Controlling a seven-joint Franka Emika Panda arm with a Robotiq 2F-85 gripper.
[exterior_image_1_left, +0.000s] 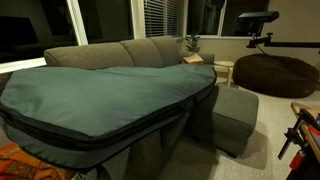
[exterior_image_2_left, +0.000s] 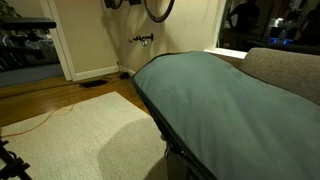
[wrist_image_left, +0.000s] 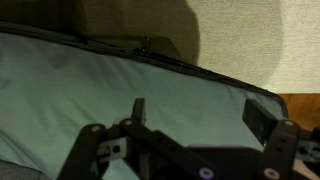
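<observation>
A large grey-green fabric bag or cover (exterior_image_1_left: 110, 92) with a dark zipped edge spreads across the front of exterior view 1. The same fabric (exterior_image_2_left: 235, 105) fills the middle and right of exterior view 2. Over it in the wrist view, my gripper is open, its two fingers wide apart. Only the flat fabric (wrist_image_left: 190, 95) shows behind the gap, and I cannot tell how far below it lies. The dark zipped edge (wrist_image_left: 185, 66) runs slantwise beyond the fingertips, with a small dark piece, perhaps a zip pull, on it.
A grey sofa (exterior_image_1_left: 152, 52) stands behind the fabric, its chaise (exterior_image_1_left: 228, 115) to the right. A brown beanbag (exterior_image_1_left: 272, 76) and a small side table (exterior_image_1_left: 224, 70) are farther back. Pale carpet (exterior_image_2_left: 85, 135) lies open at the left of exterior view 2.
</observation>
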